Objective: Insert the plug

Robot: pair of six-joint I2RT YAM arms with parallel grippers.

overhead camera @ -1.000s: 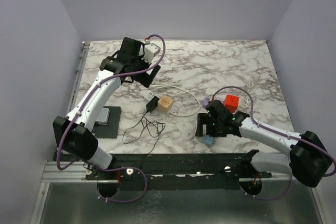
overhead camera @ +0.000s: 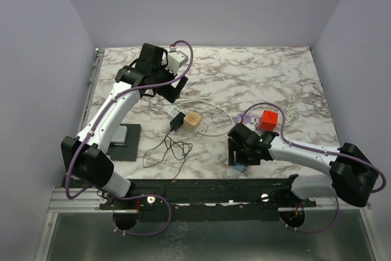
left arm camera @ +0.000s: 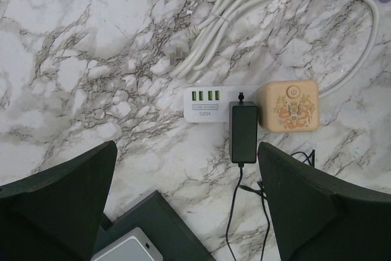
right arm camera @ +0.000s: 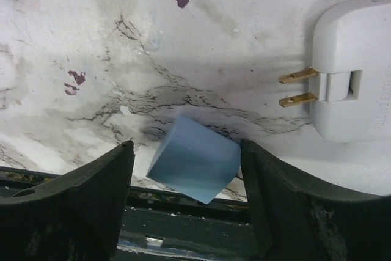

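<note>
My right gripper is low at the table's front edge, fingers part open around a light blue block (right arm camera: 192, 160), the right one at its side. A white plug (right arm camera: 351, 41) with two brass prongs lies to its right. In the left wrist view a white power strip (left arm camera: 208, 103) holds a black adapter (left arm camera: 243, 132) and a beige cube plug (left arm camera: 292, 108); a coiled white cable (left arm camera: 214, 35) lies behind. My left gripper hangs open above the table, nothing between its fingers.
A red block (overhead camera: 269, 120) and purple piece (overhead camera: 244, 118) sit at the right. A dark pad (overhead camera: 125, 154) with a silver device and loose black wires lie front left. The back of the table is clear.
The right gripper has moved slightly left and down toward the front edge around the blue block. The left arm has barely moved.
</note>
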